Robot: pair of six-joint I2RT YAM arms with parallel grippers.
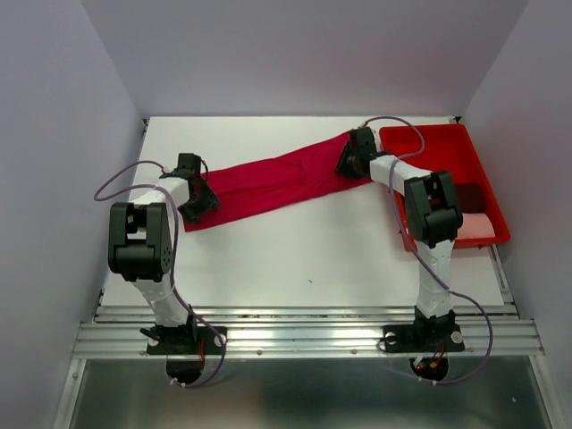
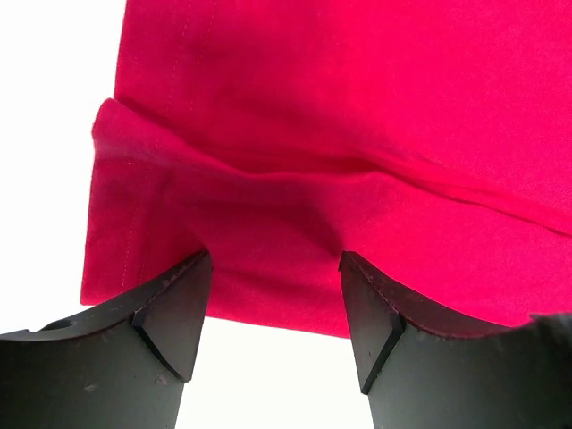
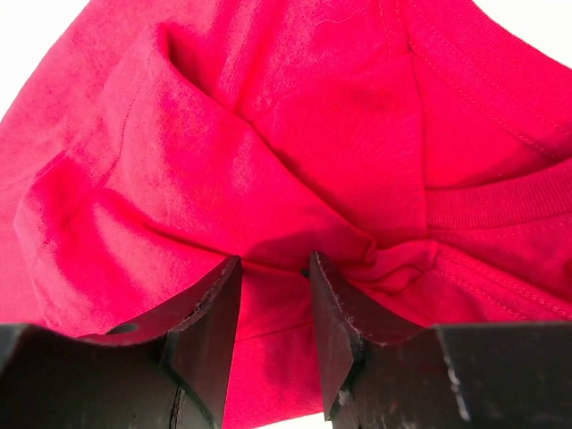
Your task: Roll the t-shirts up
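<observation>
The red t-shirt [image 1: 268,186] lies as a long folded strip slanting across the table, its right end farther back. My left gripper [image 1: 200,210] is open over the strip's left end; in the left wrist view its fingers [image 2: 174,317] straddle the near edge, with a fold running across the cloth beyond. At the right end, my right gripper [image 1: 350,168] is shut on the red t-shirt. Bunched cloth [image 3: 277,295] lies between its fingertips in the right wrist view, with the ribbed collar [image 3: 500,204] to the right. The arm hides part of that end.
A red bin [image 1: 440,147] stands at the right, close to the right arm. Inside are a dark maroon roll [image 1: 471,197] and a pink roll [image 1: 474,226]. White table [image 1: 295,259] in front of the shirt is clear.
</observation>
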